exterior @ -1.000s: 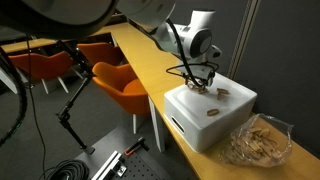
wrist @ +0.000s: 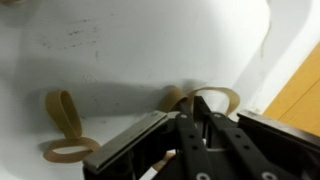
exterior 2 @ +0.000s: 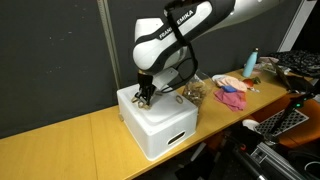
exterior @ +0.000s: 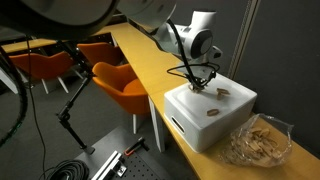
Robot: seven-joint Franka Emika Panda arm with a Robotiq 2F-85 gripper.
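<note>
Tan curled strips lie loose on top of a white box. In the wrist view, one looped strip rests on the white surface at lower left. Another curled strip is right at the fingertips of my gripper. Whether that strip is between the fingers or only beside them is hard to tell. From the outside views, my gripper points down at the left part of the box top, and its fingertips are too small there to judge how far apart they stand.
A clear bag of tan pieces sits on the wooden table beside the box. Orange chairs stand on the far side. In the second exterior view, a pink cloth and a blue bottle lie beyond the bag; the table left of the box is bare.
</note>
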